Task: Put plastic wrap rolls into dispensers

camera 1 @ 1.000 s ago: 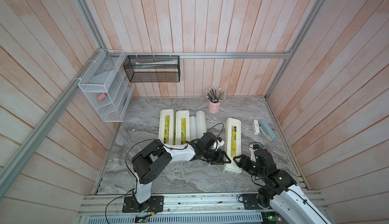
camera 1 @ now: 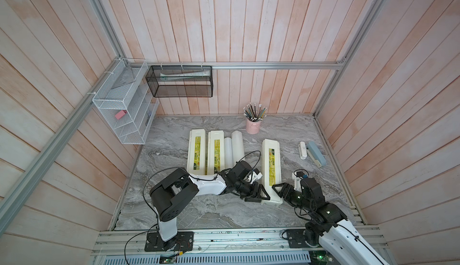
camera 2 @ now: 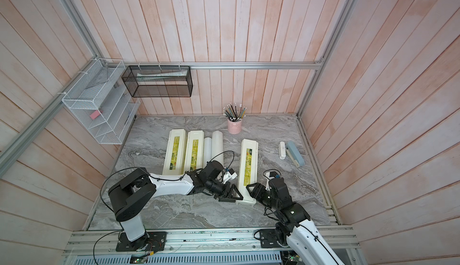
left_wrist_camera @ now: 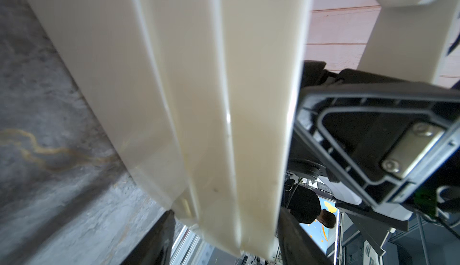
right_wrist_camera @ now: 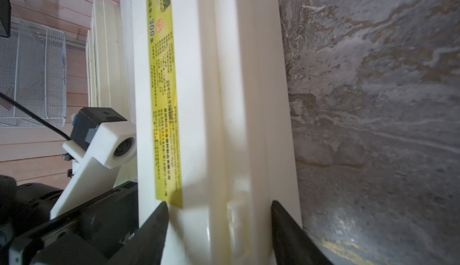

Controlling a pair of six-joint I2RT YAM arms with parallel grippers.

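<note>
A white dispenser box with a yellow label lies lengthwise right of centre; both grippers are at its near end. My left gripper is shut on it, its fingers either side of the pale plastic body. From the right, my right gripper is shut on the same box. Two more labelled dispensers lie side by side at the left, with two plastic wrap rolls, a bluish one and a white one, beside them.
A pink pencil cup stands at the back. A small white object and a blue-grey one lie at the right. A mesh basket and wire shelves hang on the walls. Bare table spans the front left.
The dispenser between my grippers has shifted left by a small amount, with both grippers. The left arm has also come slightly toward the front.
</note>
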